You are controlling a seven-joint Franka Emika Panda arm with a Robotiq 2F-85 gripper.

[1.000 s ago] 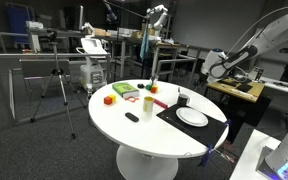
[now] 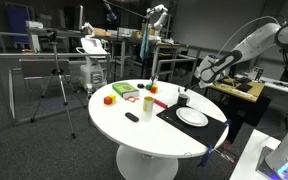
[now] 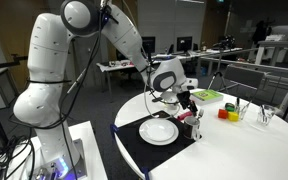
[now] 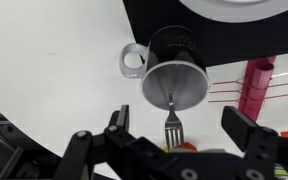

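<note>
A dark mug (image 4: 174, 68) with a pale inside and a light handle fills the middle of the wrist view. A metal fork (image 4: 173, 128) stands in it, its tined end sticking out past the rim. In exterior view 2 the mug (image 3: 193, 128) is upright near the plate; in exterior view 1 the same mug (image 2: 183, 100) is at the mat's far edge. My gripper is open, its fingers spread wide on either side of the fork's tined end. Nothing is gripped. Exterior view 2 has the gripper (image 3: 189, 101) just above the mug.
A white plate (image 2: 193, 117) rests on a black mat (image 2: 210, 134). Beside the mug lies a reddish-pink item (image 4: 254, 90). A pale cup (image 2: 148, 103), a small black object (image 2: 132, 117), a green box (image 2: 124, 88) and several coloured blocks share the round white table (image 2: 109, 121).
The arm has come down and across the table toward the mug. Mug, plate and other tabletop things look unmoved.
</note>
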